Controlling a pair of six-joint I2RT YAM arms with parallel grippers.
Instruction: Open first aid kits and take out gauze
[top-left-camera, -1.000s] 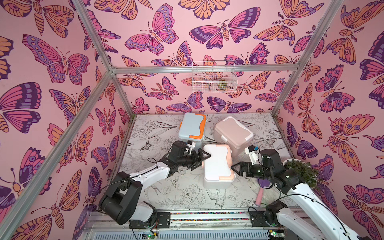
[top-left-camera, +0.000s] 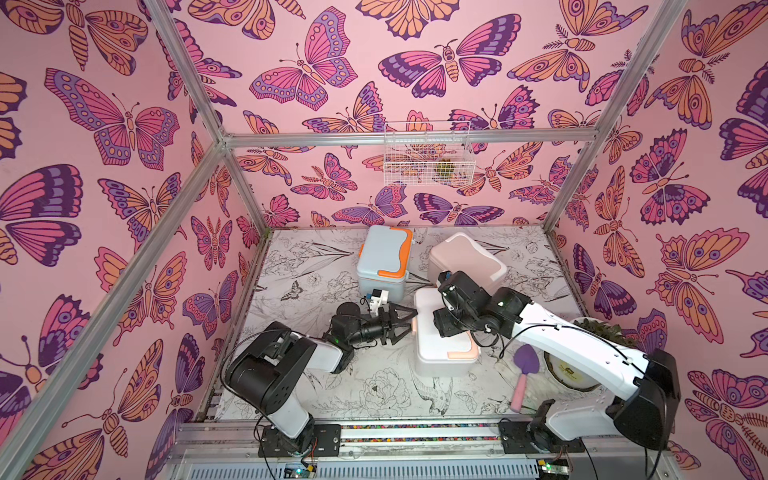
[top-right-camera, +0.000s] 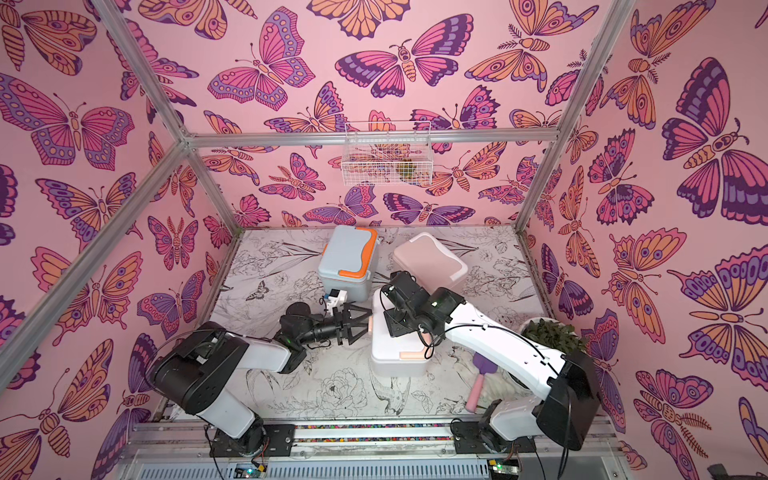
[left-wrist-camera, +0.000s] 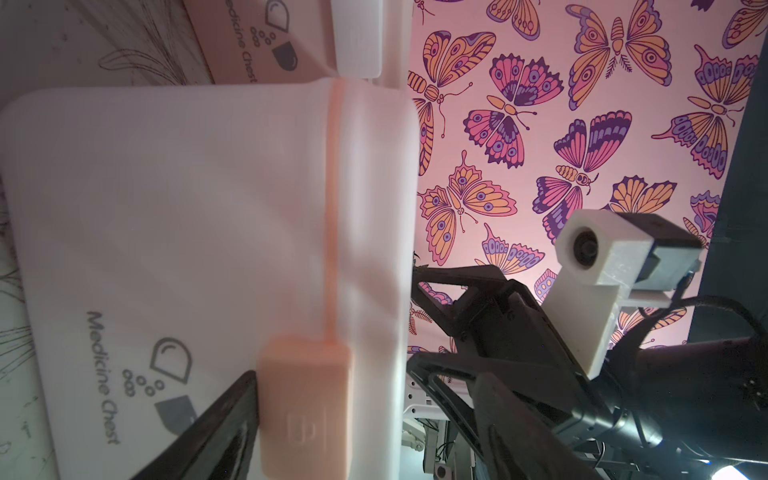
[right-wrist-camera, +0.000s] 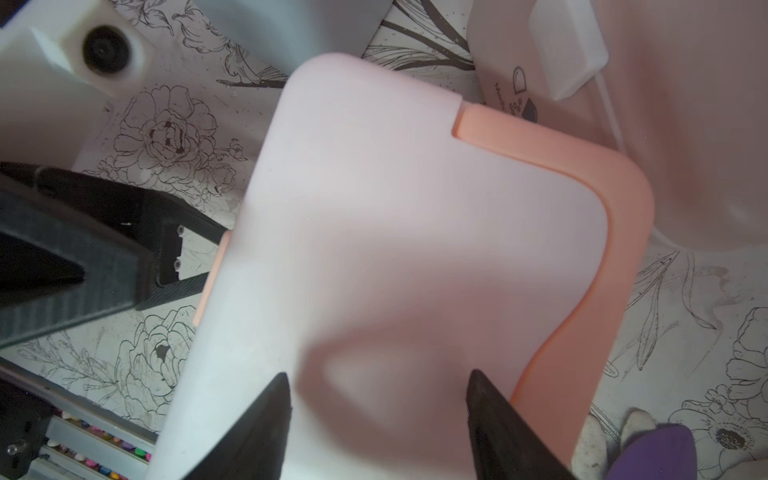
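A white first aid kit with peach trim (top-left-camera: 436, 360) stands closed at the table's front middle. Its peach latch (left-wrist-camera: 308, 408) and "Medicine Chest" print face my left gripper, which is open with the latch between its fingers. A grey-blue kit with an orange handle (top-left-camera: 382, 252) and a pale pink kit (top-left-camera: 468, 264) stand behind, both with lids down. Over the white lid hangs my right gripper, its fingers apart and nothing between them. Whether the right fingertips touch the lid is hard to tell. No gauze shows.
A purple spatula with a pink handle (top-left-camera: 525, 364) and a potted plant (top-left-camera: 572, 368) lie to the right, close under the right arm. A wire basket (top-left-camera: 428, 164) hangs on the back wall. The left table area is bare.
My right gripper has swung from the kit's right side to above its lid. The left gripper has lowered slightly beside the latch. The white kit has shifted a little to the right.
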